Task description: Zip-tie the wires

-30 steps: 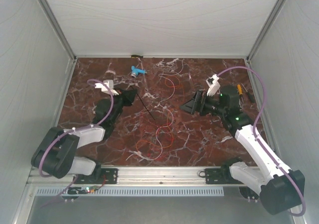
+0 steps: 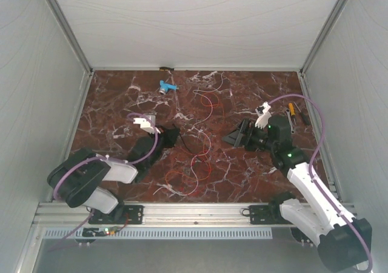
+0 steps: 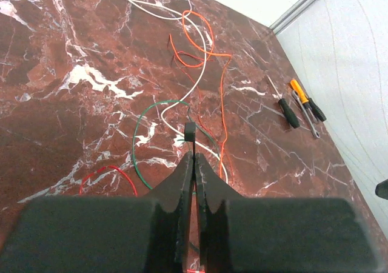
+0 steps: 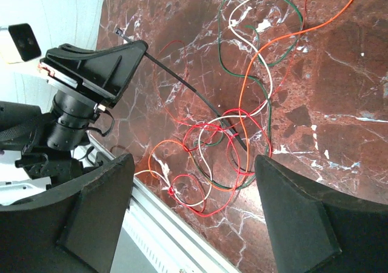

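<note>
A thin black zip tie (image 4: 194, 91) is pinched in my left gripper (image 2: 176, 133), whose fingers are shut. Its small square head sticks up just beyond the left fingertips, while the long tail slants down over the wires in the right wrist view. The loose bundle of wires (image 4: 227, 127), red, white, orange and green, lies coiled on the marble table. Whether the tail touches the wires I cannot tell. My right gripper (image 2: 232, 138) hangs to the right of the bundle, open, with nothing between its fingers.
At the table's right edge lie a yellow-handled tool (image 2: 291, 109) and a dark-handled screwdriver (image 3: 288, 112). A blue tool (image 2: 167, 87) is at the back. Bare marble surrounds the wires, and a metal rail (image 2: 188, 209) runs along the front.
My left gripper has moved right and slightly toward the front, carrying the zip tie over the wires. The right arm has shifted only slightly.
</note>
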